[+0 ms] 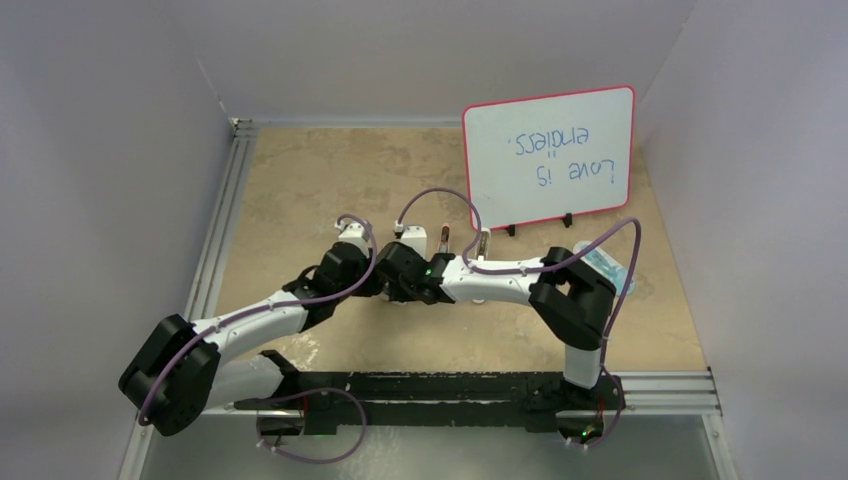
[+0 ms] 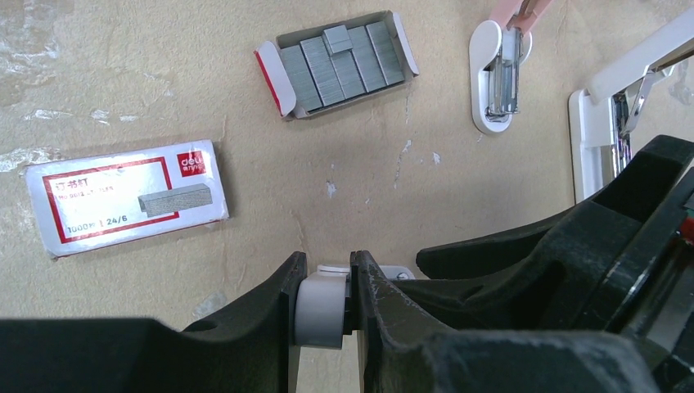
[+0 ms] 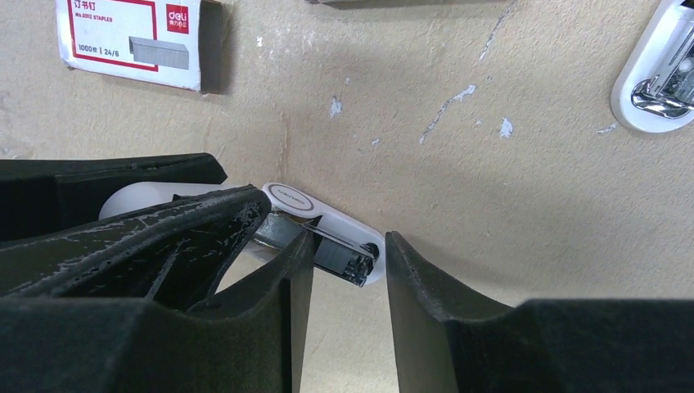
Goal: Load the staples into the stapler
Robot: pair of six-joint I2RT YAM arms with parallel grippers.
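In the left wrist view my left gripper is shut on the white stapler (image 2: 319, 311), whose rounded white part sits between the fingers. The right wrist view shows the stapler's base (image 3: 352, 228) with an oval logo and an open metal magazine (image 3: 282, 228) running along it. A dark grey block (image 3: 331, 256) lies in the magazine near its end; whether it is staples is not clear. My right gripper stands partly open at that end, a gap between its fingers, the stapler's tip below. In the top view the arms hide the stapler.
An open tray of staples (image 2: 340, 70) and a closed staple box (image 2: 123, 196) lie beyond the grippers. A pink-and-white stapler (image 2: 487, 74) and another white stapler (image 2: 585, 139) stand to the right. A whiteboard (image 1: 550, 155) is at the back right.
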